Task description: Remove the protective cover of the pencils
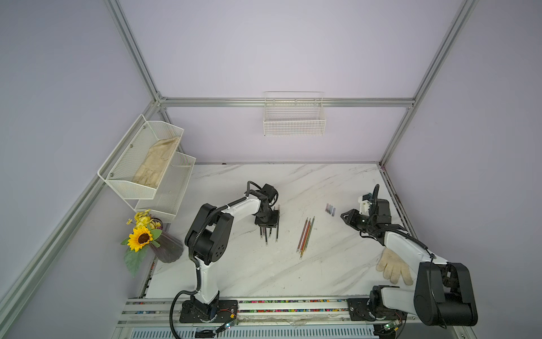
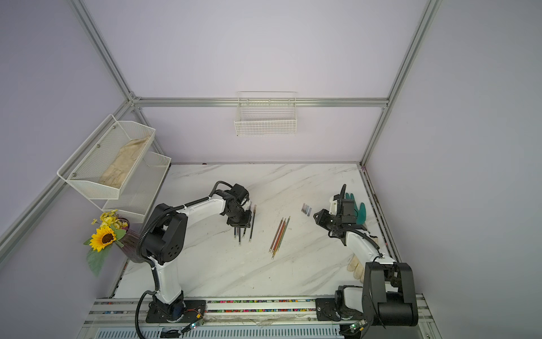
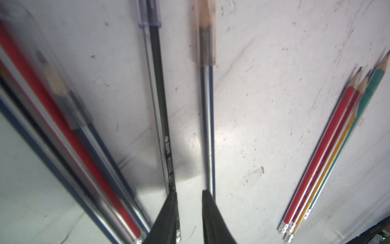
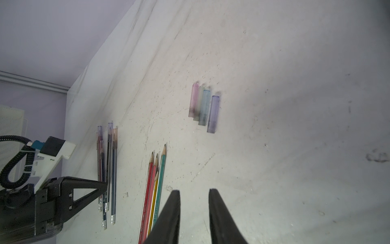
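My left gripper hangs low over the capped pencils, its fingertips apart with an empty gap. In the left wrist view, a black pencil (image 3: 159, 97) with a purple cap (image 3: 149, 12) runs down behind the left finger. A dark blue pencil (image 3: 206, 118) with an orange cap (image 3: 206, 44) lies to its right, near the right finger. Further left are more pencils, including a blue one (image 3: 97, 150) in a clear cap. Several bare pencils (image 4: 151, 195) lie grouped mid-table. Loose caps (image 4: 204, 106) sit side by side before my right gripper, which is open and empty.
Beige gloves (image 1: 395, 266) lie under the right arm, and a teal glove (image 2: 361, 212) is beyond it. A flower vase (image 1: 167, 247) and white wire baskets (image 1: 131, 189) stand left. The table's front middle is clear.
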